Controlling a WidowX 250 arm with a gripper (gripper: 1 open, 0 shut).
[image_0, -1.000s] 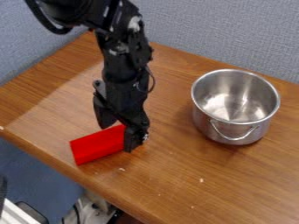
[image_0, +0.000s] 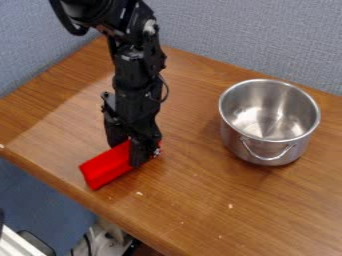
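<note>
A red block (image_0: 107, 166) lies on the wooden table near its front-left edge, tilted diagonally. My black gripper (image_0: 131, 145) is down over the upper end of the block, hiding that end; whether its fingers are open or closed on it is not clear. A steel pot (image_0: 267, 120) stands to the right, apart from the block and gripper.
The bare table (image_0: 254, 210) is clear at the front right and back left. Grey padded walls rise behind it. Beyond the front-left edge is a blue surface with some cables.
My gripper has shifted slightly left and turned over the block's upper end. The block's angle has become a little steeper. The pot has not moved.
</note>
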